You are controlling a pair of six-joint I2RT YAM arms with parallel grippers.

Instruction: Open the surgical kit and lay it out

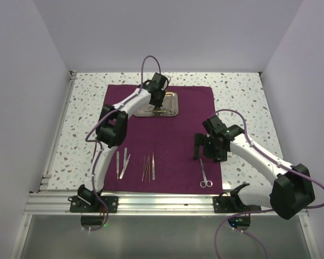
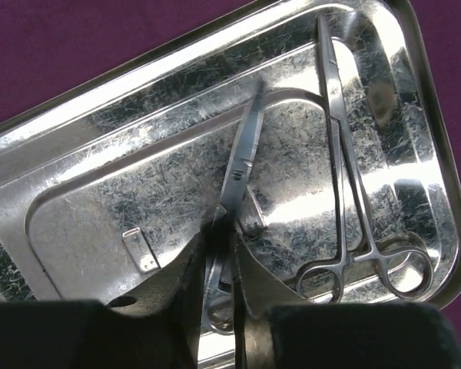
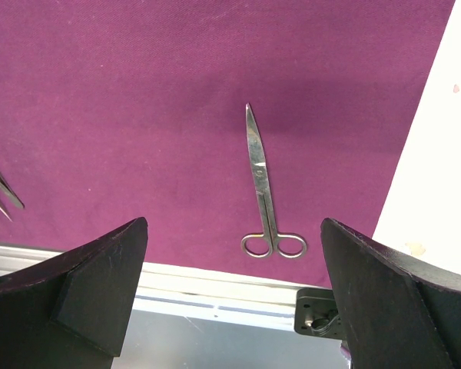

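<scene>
The metal tray (image 1: 140, 112) lies at the back of the purple cloth. In the left wrist view, slim scissors (image 2: 238, 171) and a ringed clamp (image 2: 349, 157) rest side by side within the tray (image 2: 449, 146). My left gripper is down at the scissors' shank, its fingers close together around it and hiding part of it; whether they press on it I cannot tell. Another pair of scissors (image 3: 263, 188) lies on the cloth below my right gripper, which stands wide open and empty.
Several slim instruments, among them tweezers (image 1: 125, 166) and a scalpel-like handle (image 1: 153, 167), lie in a row at the cloth's front left. The middle of the purple cloth (image 1: 167, 135) is bare. A white rail (image 1: 151, 199) borders the front edge.
</scene>
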